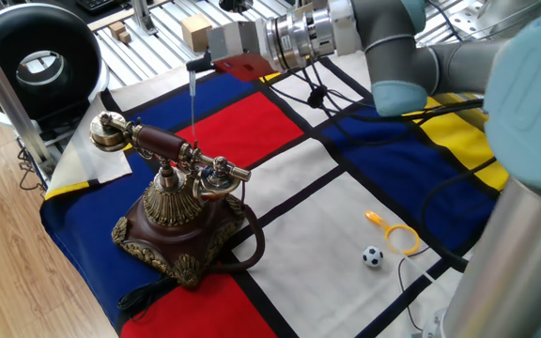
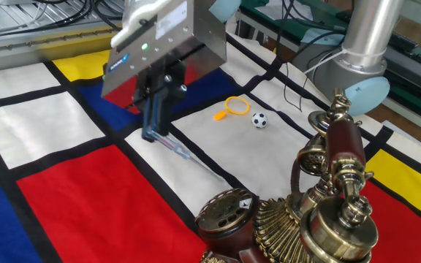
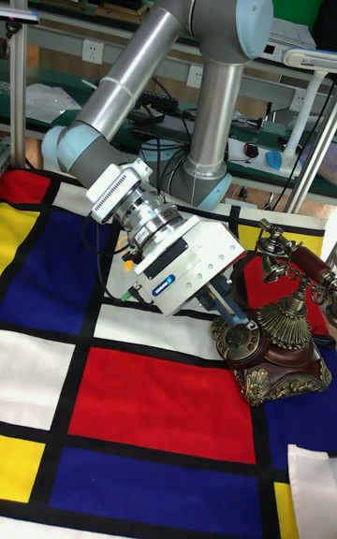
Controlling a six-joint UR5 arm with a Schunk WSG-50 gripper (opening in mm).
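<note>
An old-style telephone with a dark red base and brass trim (image 1: 172, 225) stands on the patterned cloth. In exterior view 2 its rotary dial (image 2: 225, 212) faces my gripper (image 2: 156, 133). The fingers are shut on a thin tool like a small screwdriver (image 2: 185, 151), with a clear handle and a slim shaft slanting towards the dial. Exterior view 1 shows this tool hanging behind the handset (image 1: 158, 141), its lower end hidden or too fine to make out. Whether the tip touches the dial I cannot tell. In exterior view 3 the gripper (image 3: 229, 310) is just beside the dial (image 3: 236, 338).
On a white patch of cloth lie a yellow ring with a handle (image 1: 402, 238) and a small black-and-white ball (image 1: 372, 256). A curled cord (image 1: 256, 239) hangs from the phone. Open cloth (image 3: 165, 400) stretches in front of the gripper.
</note>
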